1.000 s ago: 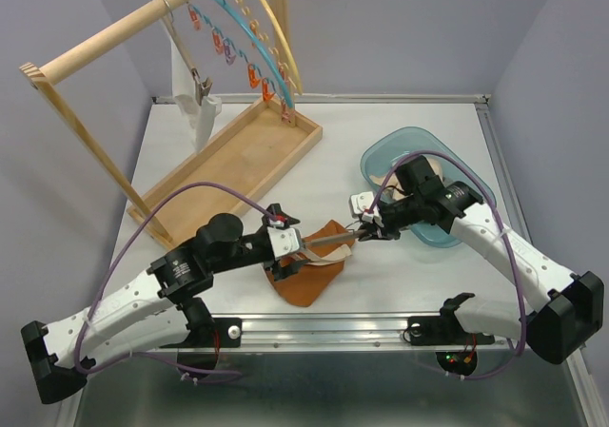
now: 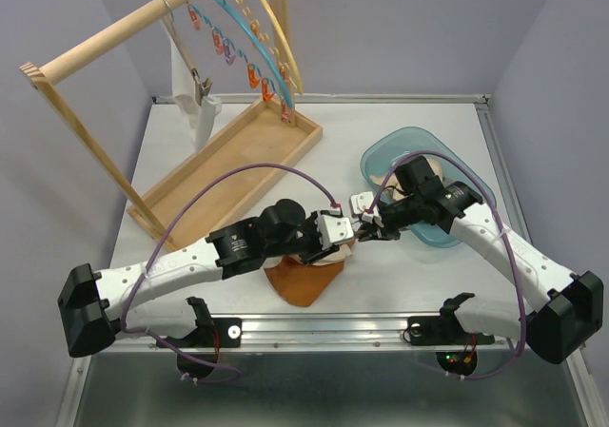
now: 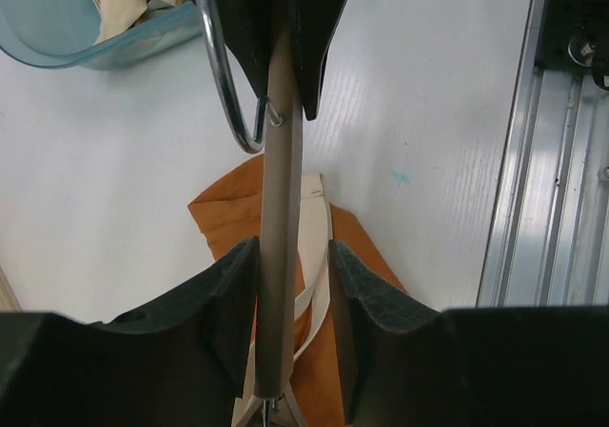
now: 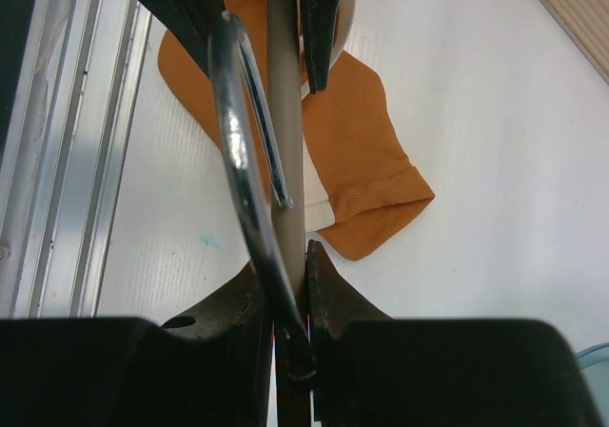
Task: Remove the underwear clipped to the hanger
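Note:
A wooden hanger bar (image 3: 280,199) with a metal hook (image 4: 238,151) runs between my two grippers. My right gripper is shut on it beside the hook. My left gripper is part open around the bar, close to the right one, with a gap showing between the bar and one finger. Below lies brown underwear (image 2: 306,289) with a pale band (image 3: 314,227), partly hidden by the bar and left arm in the top view. Whether a clip still grips its cloth cannot be told from these views.
A blue basket (image 2: 371,161) holding pale cloth stands at the right, behind the right arm. On the wooden rack (image 2: 133,29) at the left hang white cloth (image 2: 186,94) and colored hangers with clips. White table (image 2: 381,289) is clear in front of the basket.
My left gripper has travelled right and slightly up along the bar, toward the right gripper, which has stayed put. The colored clips on the rack hang still.

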